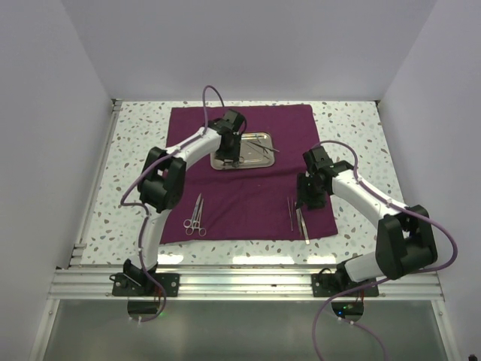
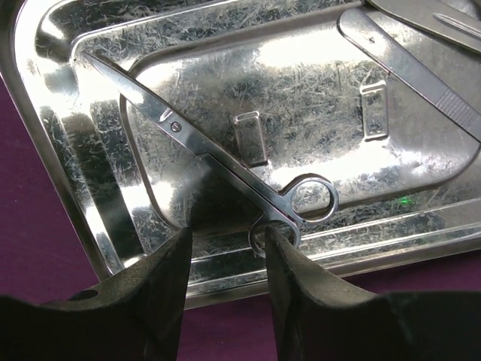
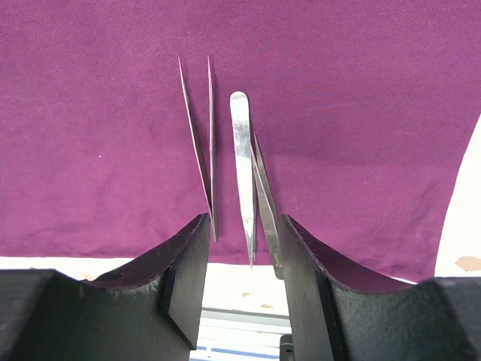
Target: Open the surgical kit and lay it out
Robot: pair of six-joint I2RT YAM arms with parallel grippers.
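Observation:
My left gripper hangs open over the steel tray. Surgical scissors lie diagonally in it, their ring handles near my right finger. Flat steel instruments lie at the tray's other end. My right gripper is partly open above the purple cloth, over tweezers and other thin steel instruments laid parallel. I see nothing held in it. In the top view, more scissors lie on the cloth's lower left.
The middle of the cloth below the tray is bare. The speckled table shows around the cloth, and walls stand at both sides and the back.

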